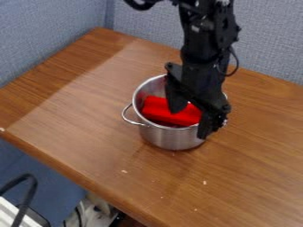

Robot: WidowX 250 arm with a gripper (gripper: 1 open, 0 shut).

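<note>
A steel pot (166, 134) with side handles stands on the wooden table. Inside it lies a red cylindrical object (164, 113), partly hidden by my black gripper (192, 111), which reaches down into the pot's right side from above. The gripper is open, its fingers around the upper right of the red object; whether they touch it cannot be told.
The wooden table (83, 115) is clear to the left and right of the pot. Grey padded walls rise behind and at the left. Cables and white items lie below the near left edge.
</note>
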